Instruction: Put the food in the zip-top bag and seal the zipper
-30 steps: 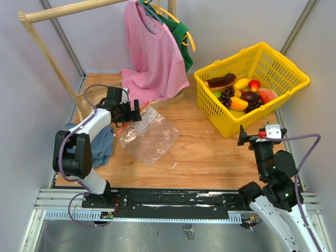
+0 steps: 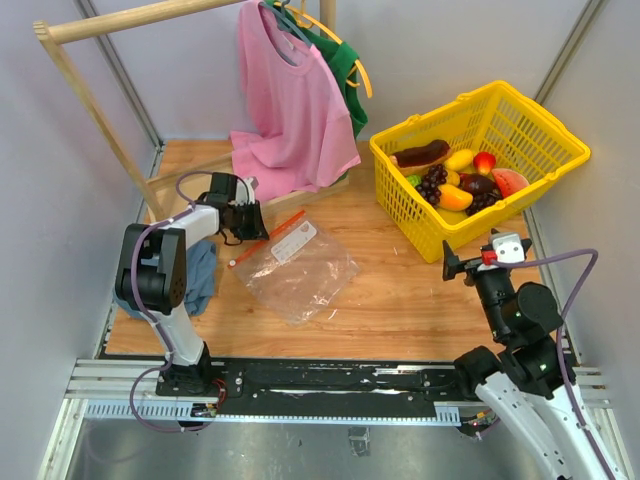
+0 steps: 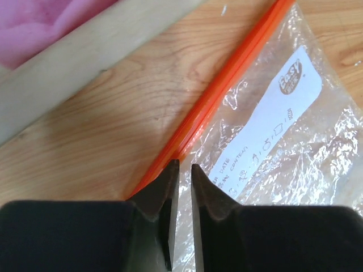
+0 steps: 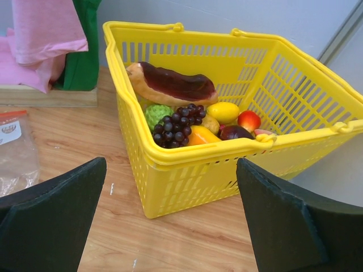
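Note:
The clear zip bag (image 2: 300, 275) lies on the wood with its red zipper (image 3: 212, 90) toward the clothes rail. My left gripper is shut on the bag beside that zipper, near its middle. My right gripper (image 2: 467, 262) hangs open at the right, short of the yellow basket (image 2: 420, 222). The basket holds the food: grapes (image 4: 176, 127), an eclair-like bread (image 4: 170, 85), a lemon (image 4: 223, 111) and several other fruits.
The wooden clothes rail (image 2: 100, 30) with a pink shirt (image 2: 290, 120) and a green one stands at the back. A blue cloth (image 2: 200, 280) lies at the left. The middle front of the table is clear.
My left gripper has shut on the bag, and the bag has shifted to the right. The left arm's elbow has shifted. The right arm has moved slightly left.

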